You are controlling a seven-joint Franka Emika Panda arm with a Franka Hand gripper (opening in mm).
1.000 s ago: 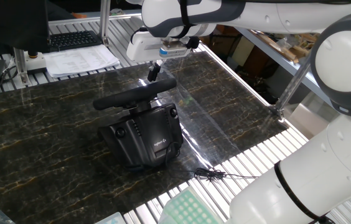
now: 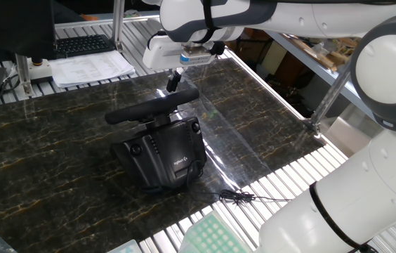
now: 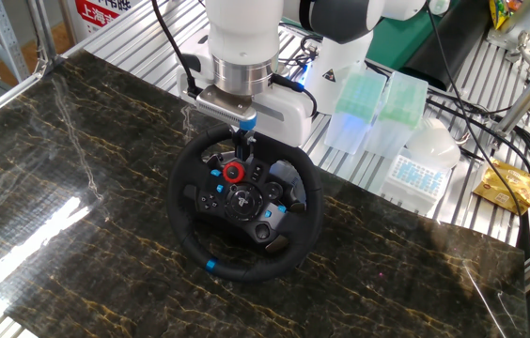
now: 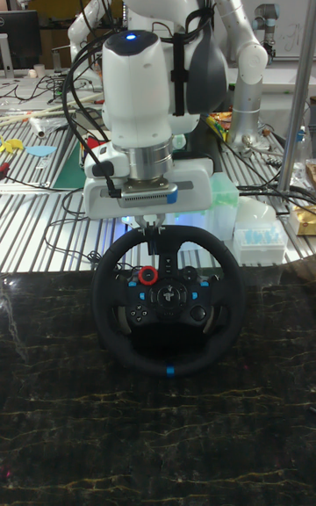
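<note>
A black steering wheel (image 3: pixel 310 211) with a red dial (image 3: pixel 233 172) and blue-marked buttons stands on the dark table. Exterior view 1 shows its black base (image 2: pixel 173 154) from behind. My gripper (image 4: pixel 154 245) points down at the top of the wheel, left of its middle in exterior view 3. The black fingers (image 2: pixel 173 80) look close together, with nothing visible between them. Seen from exterior view 2, the gripper (image 3: pixel 243 153) is just above the red dial. Whether the tips touch the wheel or dial cannot be made out; the rim hides their ends in exterior view 1.
Translucent boxes (image 3: pixel 355 108) and a white rack (image 3: pixel 416 182) stand on the slatted surface beside the dark table (image 3: pixel 406 272). A coiled cable (image 2: pixel 236 196) lies near the wheel base. Papers (image 2: pixel 91 68) and a keyboard (image 2: pixel 84 46) are at the far side. Much of the dark tabletop is bare.
</note>
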